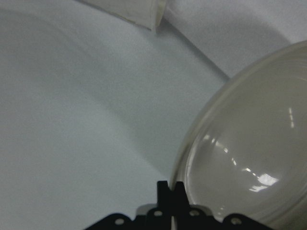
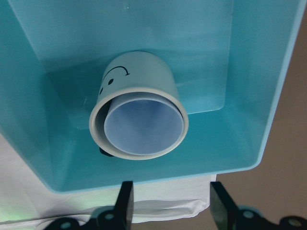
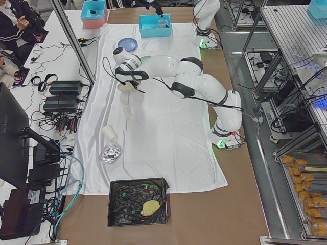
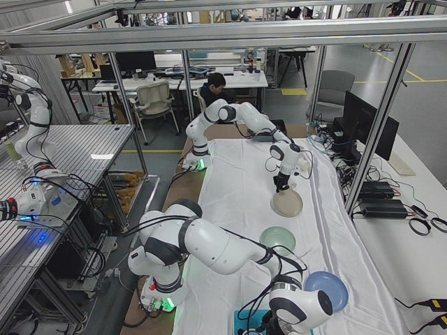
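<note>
In the left wrist view my left gripper is shut on the rim of a beige plate (image 1: 249, 143), above the white cloth. The camera right view shows that plate (image 4: 287, 205) under the left gripper. A teal bin (image 2: 244, 86) holds a white mug (image 2: 136, 74) with a drawn face, standing upright, with a pale blue cup (image 2: 144, 124) inside it. My right gripper stands open at the bin's near edge, nothing between its fingers.
Blue plate (image 4: 326, 286) and green plate (image 4: 278, 236) lie on the cloth. A crumpled foil packet (image 3: 110, 153), a white cup (image 3: 109, 132) and a black lined tray (image 3: 138, 219) are toward the left arm's end.
</note>
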